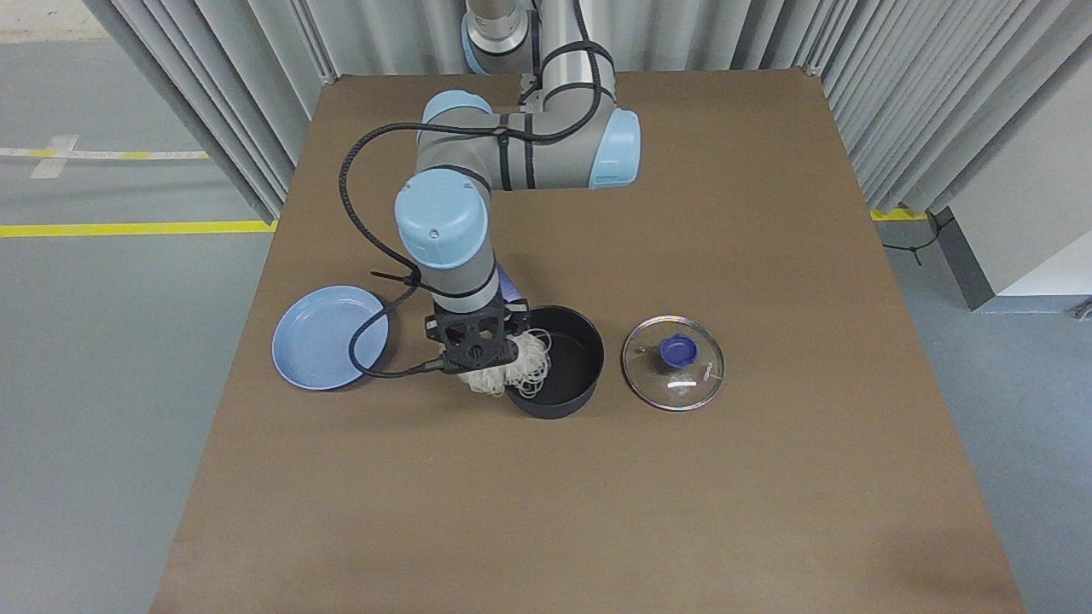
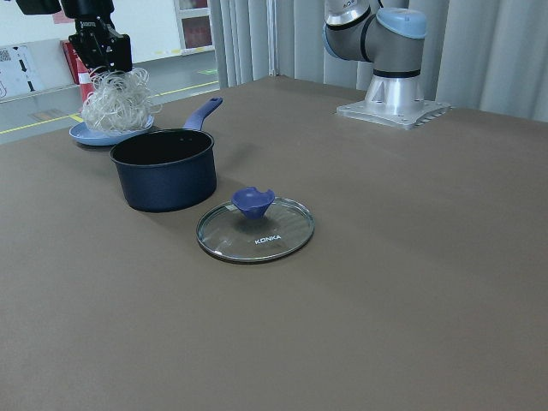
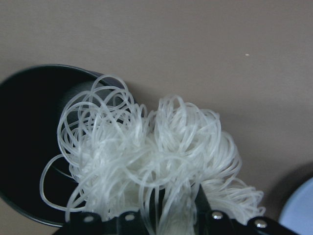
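My gripper point(image 1: 477, 343) is shut on a tangled bundle of white noodles point(image 3: 137, 156), held up over the left part of the black pot point(image 1: 563, 384). In the left view the noodles point(image 2: 116, 104) hang beneath the gripper, behind the pot point(image 2: 169, 180) from that side. In the wrist view they cover the pot's right side, some strands reaching past its rim; the fingertips are mostly hidden by them. A blue plate point(image 1: 317, 338) lies to the left of the pot, with no noodles visible on it in the front view.
A glass lid point(image 1: 650, 373) with a blue knob lies right of the pot. The pot's purple handle point(image 2: 205, 111) points back, partly under the arm in the front view. The front and right of the table point(image 1: 798, 460) are clear.
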